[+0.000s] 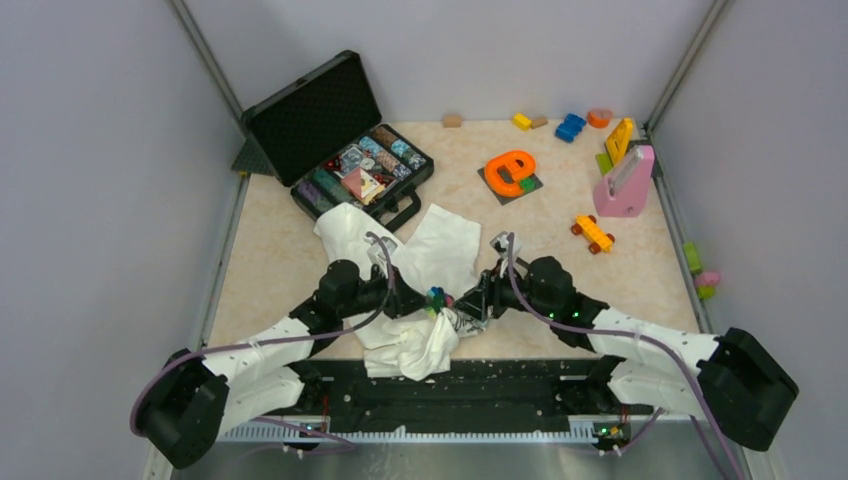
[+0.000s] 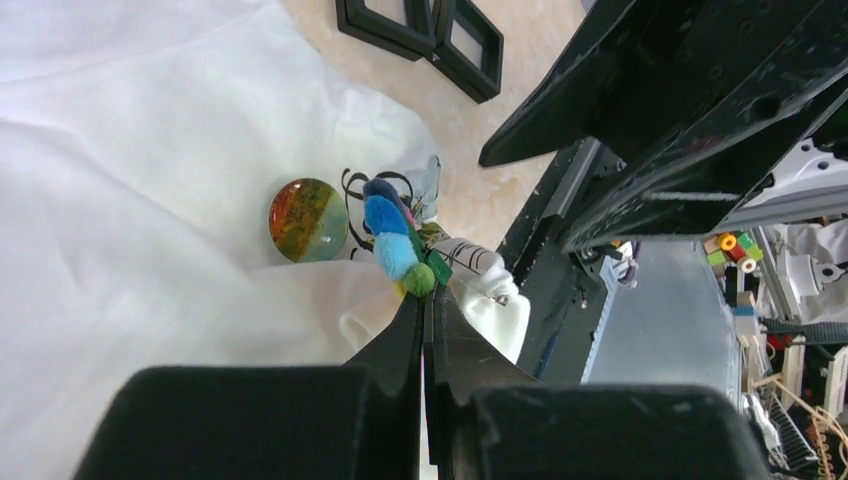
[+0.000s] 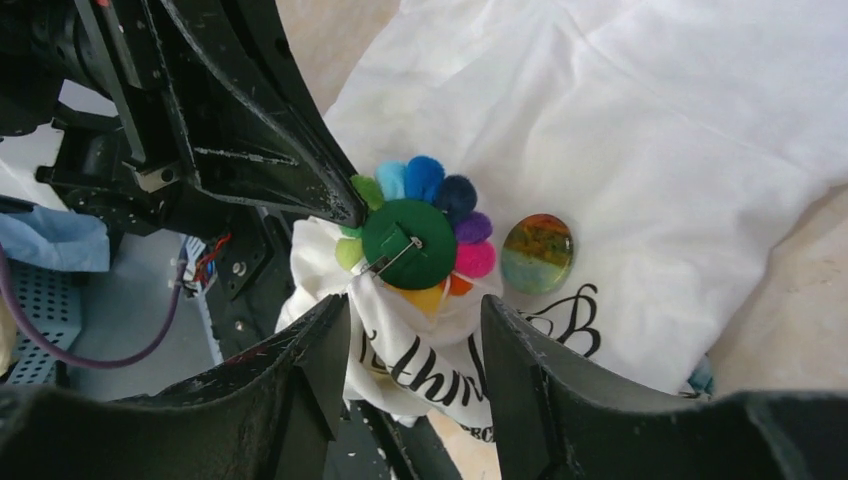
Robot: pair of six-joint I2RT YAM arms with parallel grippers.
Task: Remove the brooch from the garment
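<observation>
The white garment (image 1: pixel 440 245) lies rumpled at the front middle, with black printing and a round multicolour button (image 2: pixel 305 218). A felt flower brooch (image 3: pixel 408 243), rainbow petals round a green back with a metal pin, stands at its raised fold. My left gripper is shut, its tips at the brooch's green edge; whether the brooch is pinched between them is unclear. My right gripper is part open just to the right of the brooch, its fingers either side of the raised cloth, which does not appear gripped.
An open black case (image 1: pixel 310 115) stands at the back left. Toys, including an orange e-shaped one (image 1: pixel 510 165), a yellow car (image 1: pixel 595 235) and a pink toy (image 1: pixel 620 190), lie at the back and right. Dark frames (image 2: pixel 385 40) lie beside the garment.
</observation>
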